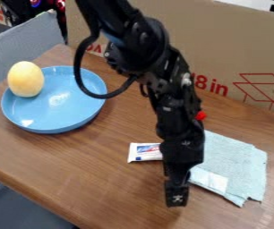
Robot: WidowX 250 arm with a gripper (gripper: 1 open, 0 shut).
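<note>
The black robot arm reaches down from the top centre, its gripper (176, 192) low over the wooden table at the lower middle. The gripper is in front of a white tube (147, 152) with blue and red print, which is partly hidden behind it. A light grey-blue cloth (235, 161) lies to the right, with a white strip along its near edge beside the gripper. Whether anything is between the fingertips is hard to see from this angle.
A blue plate (55, 114) with a yellow egg-shaped object (26, 79) sits at the left. A cardboard box (247, 54) stands behind the table, and a grey mesh panel (14, 49) is at the upper left. The front-left of the table (91, 170) is clear.
</note>
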